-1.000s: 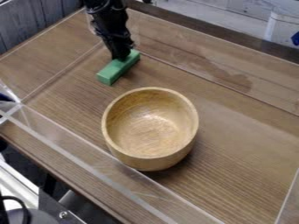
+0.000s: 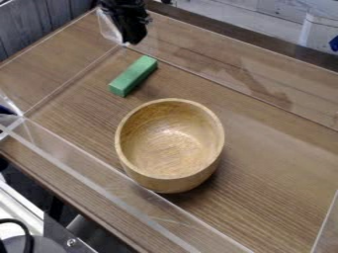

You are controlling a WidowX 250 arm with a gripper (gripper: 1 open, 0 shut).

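Observation:
A green rectangular block (image 2: 133,75) lies on the wooden table, left of centre toward the back. A round wooden bowl (image 2: 169,145) sits in front of it, empty. My gripper (image 2: 126,36) is at the top of the view, behind and above the green block and apart from it. It is dark and small here, partly cut off by the frame's edge, and whether it is open or shut is hard to make out.
The wooden table (image 2: 264,138) is clear to the right of the bowl and on the left. White and grey objects lie beyond its back right and lower left edges.
My gripper has moved up and back, away from the green block, which it was at a second ago. The block and bowl look unmoved.

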